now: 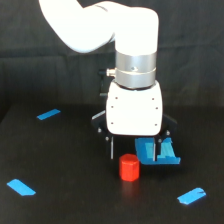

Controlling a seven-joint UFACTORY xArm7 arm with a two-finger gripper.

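The white robot arm reaches down from the top centre, and its gripper (134, 148) hangs with two thin dark fingers spread apart. A red hexagonal block (129, 168) stands on the dark table just below and between the fingers as seen from the camera; whether it is within their depth is hard to tell. A blue object (167, 155), perhaps a small tray or holder, lies behind the gripper to the right, partly hidden by it.
Strips of blue tape mark the dark table (70, 170) at the left back (48, 114), left front (21, 187) and right front (191, 196). The left half of the table is clear.
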